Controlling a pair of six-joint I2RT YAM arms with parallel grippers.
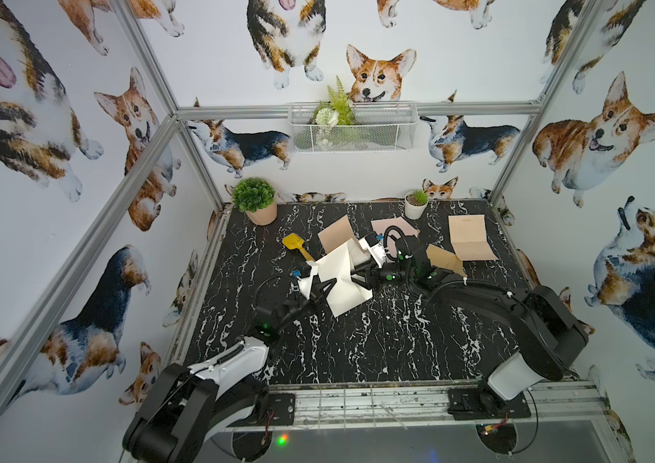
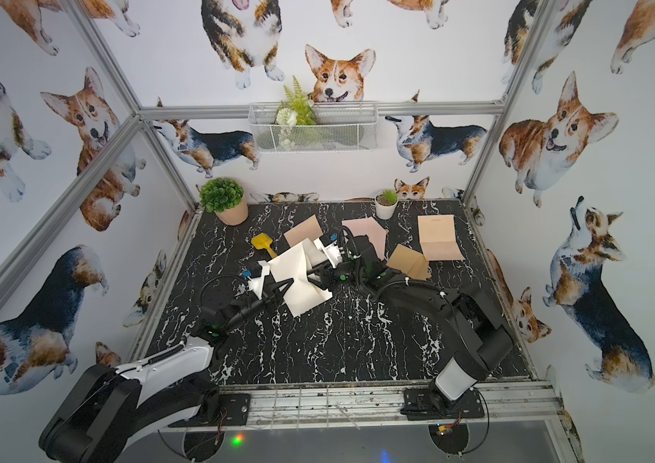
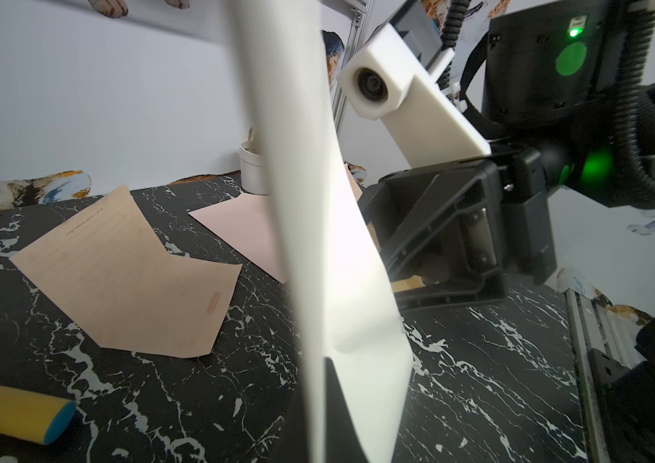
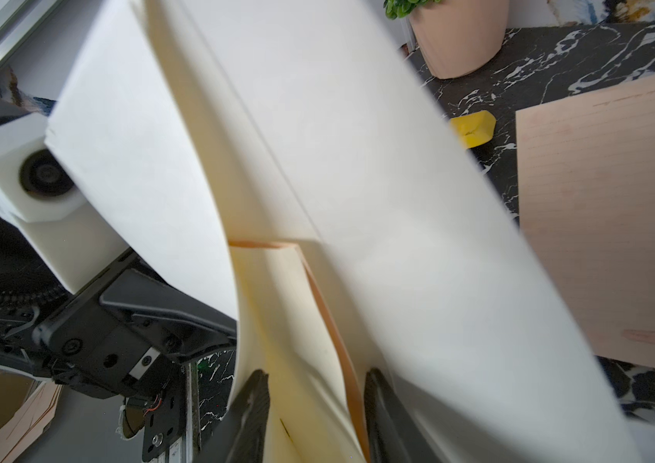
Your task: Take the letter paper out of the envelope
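A large white envelope (image 1: 336, 266) is held up above the table between my two arms. My left gripper is shut on its edge, with the thin paper running between the fingers. Looking into the envelope's mouth from the right wrist view, I see a folded cream letter paper (image 4: 292, 316) with a brownish edge, still inside. The fingers of my right gripper stand open at the mouth, one finger on each side of the letter. The letter's lower part goes out of frame, and whether the fingers touch it I cannot tell.
Behind the envelope lie a tan sheet (image 1: 335, 234), a pink sheet (image 1: 400, 226) and a brown envelope (image 1: 447, 261), with an unfolded letter (image 1: 470, 235) at the right. A yellow scoop (image 1: 294, 243) and two potted plants stand farther back. The table's front is clear.
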